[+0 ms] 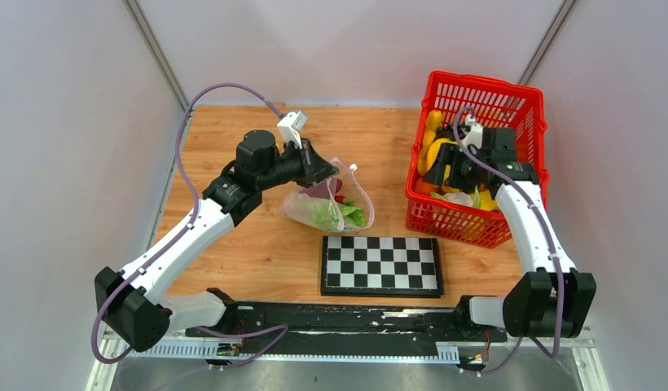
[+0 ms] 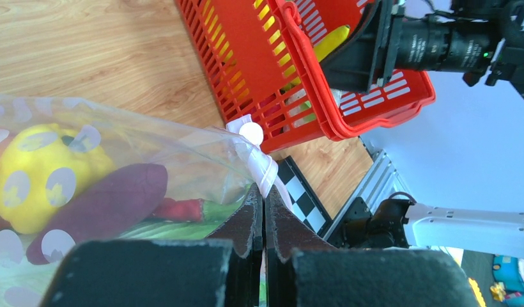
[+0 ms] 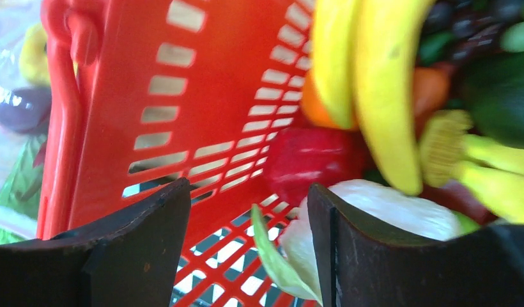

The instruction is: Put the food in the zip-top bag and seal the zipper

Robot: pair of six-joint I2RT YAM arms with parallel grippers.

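Note:
The clear zip top bag (image 1: 302, 208) lies on the table, its mouth held up toward the right. My left gripper is shut on the bag's rim near the white slider (image 2: 251, 133). Through the film show a yellow pepper (image 2: 39, 176), a purple eggplant (image 2: 109, 208), a red piece (image 2: 178, 210) and green leaves. Over the red basket (image 1: 480, 88), my right gripper stands open with nothing gripped. Below its fingers are a white vegetable (image 3: 381, 214), a thin green leaf (image 3: 272, 259) and a red item (image 3: 314, 160); bananas (image 3: 387, 89) lie farther in.
A black-framed checkered board (image 1: 381, 266) sits in front of the bag. The basket's tall slatted wall (image 3: 119, 128) rises between the right gripper and the bag. Bare wood (image 1: 388, 138) lies between bag and basket and at the back left.

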